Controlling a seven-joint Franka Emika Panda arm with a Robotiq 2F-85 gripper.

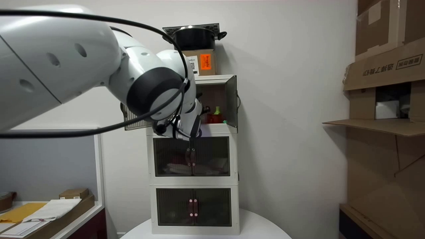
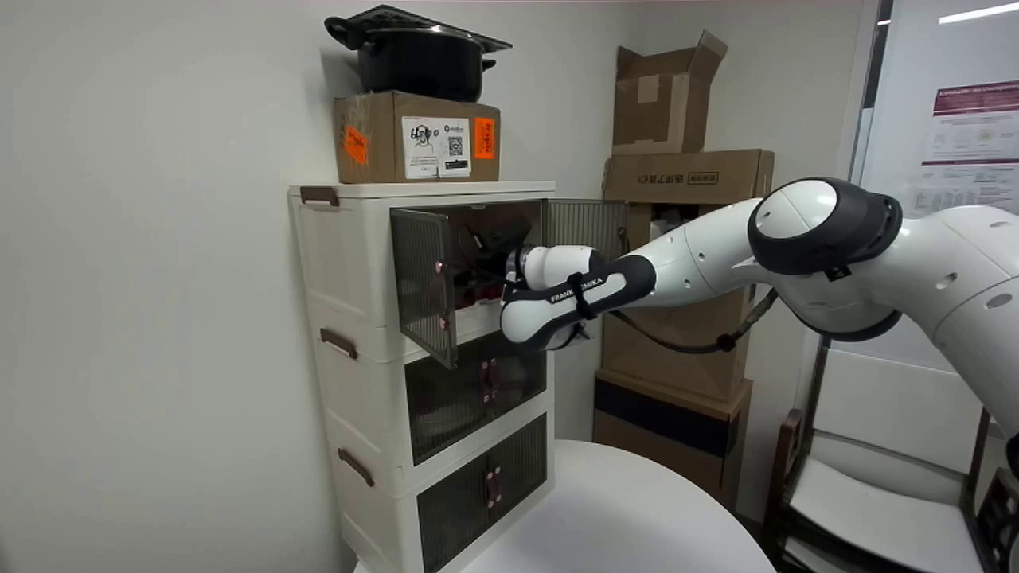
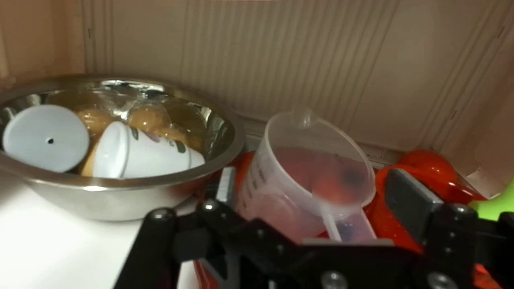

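In the wrist view, my gripper is open, one finger on each side of a clear measuring cup (image 3: 255,188). The cup leans, its mouth and handle toward the camera, with red things behind and under it. Whether either finger touches it, I cannot tell. A steel bowl (image 3: 91,197) at left holds a white cup (image 3: 144,154), a grey round piece (image 3: 45,137) and orange-brown items in clear wrap. From outside, the arm reaches into the top compartment of the white cabinet (image 2: 353,258); the gripper's tips are hidden there in both exterior views.
The compartment's doors stand open on both sides of the arm, the left door (image 2: 425,282) and the right door (image 1: 232,101). A green item (image 3: 496,204) is close to the right finger. Bare shelf shows in front of the bowl. A black pot (image 1: 194,38) sits on a box above.
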